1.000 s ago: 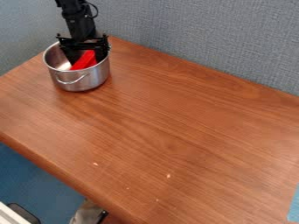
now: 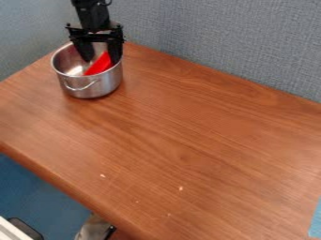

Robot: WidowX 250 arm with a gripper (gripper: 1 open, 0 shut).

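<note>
A steel pot (image 2: 90, 86) with a wire handle sits at the upper left of the wooden table. Inside it lies a red object (image 2: 100, 64), partly hidden. My black gripper (image 2: 96, 52) reaches down over the pot's mouth from above, just over the red object; whether its fingers are open or shut, or touch the object, I cannot tell.
The wooden table (image 2: 201, 141) is bare across its middle and right, apart from small specks. Grey padded walls stand behind and left of it. Below the table's left edge is blue floor with some equipment at the bottom left.
The gripper has shifted slightly right and up within the pot's mouth, and the pot and red object appear to have moved very slightly right.
</note>
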